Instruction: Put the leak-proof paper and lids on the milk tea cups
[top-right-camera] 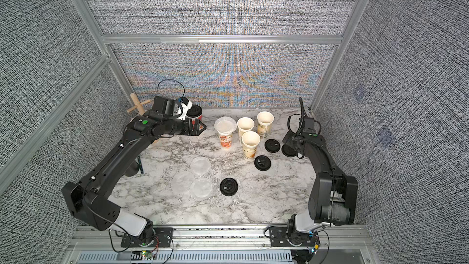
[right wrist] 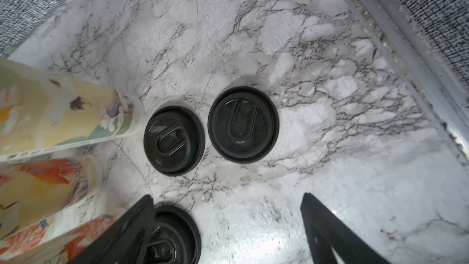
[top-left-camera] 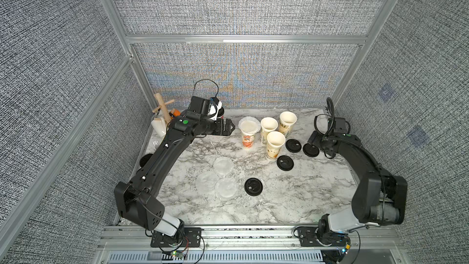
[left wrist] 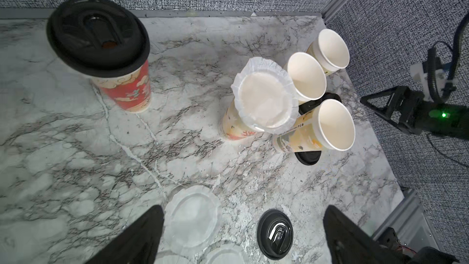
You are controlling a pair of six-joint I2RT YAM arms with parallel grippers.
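A round of white leak proof paper lies over the mouth of one milk tea cup, its crinkled rim overhanging. Beside it stand three uncovered cups, pale inside. Several loose paper rounds lie flat on the front-left table. My left gripper is open and empty, left of the papered cup and apart from it. Above the right side of the table, my right gripper is part open, nothing between its fingers; black lids lie below it.
A cup with a black lid stands at the back left. Black lids lie at front centre and right of the cups. A wooden stand and other items sit at the left edge. The front right is clear.
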